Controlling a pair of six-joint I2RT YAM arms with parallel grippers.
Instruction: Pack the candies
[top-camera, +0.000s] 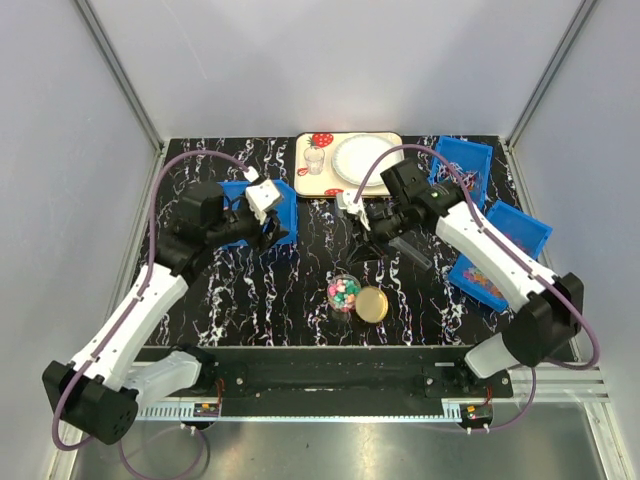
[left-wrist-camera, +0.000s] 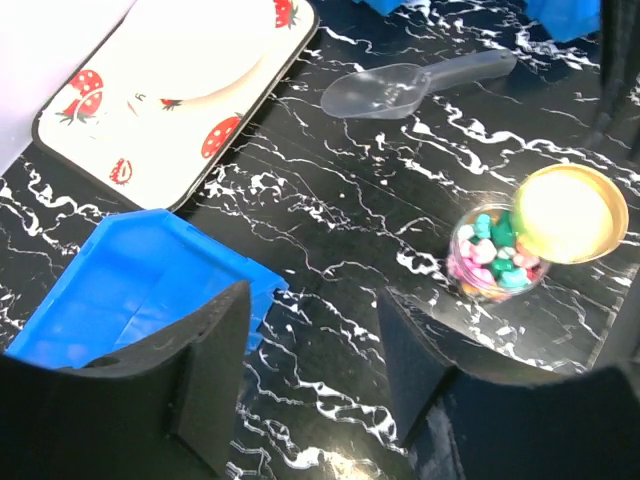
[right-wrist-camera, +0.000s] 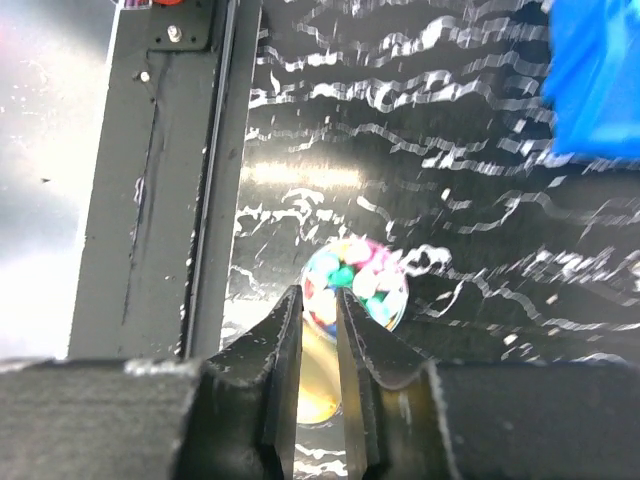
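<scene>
A clear jar of colourful candies (top-camera: 343, 293) stands near the front middle of the black marble table, its gold lid (top-camera: 371, 305) lying just to its right. My right gripper is above them, with its fingers close together; jar and lid show behind them, and I see nothing clearly held. My left gripper hangs higher over the left side, near the blue bin (left-wrist-camera: 160, 290), its fingers apart with nothing between them.
A strawberry tray (top-camera: 310, 180) with plate and glass lies at the back. A plastic scoop (left-wrist-camera: 380, 90) rests right of centre. Blue bins of sweets (top-camera: 460, 160) line the right side.
</scene>
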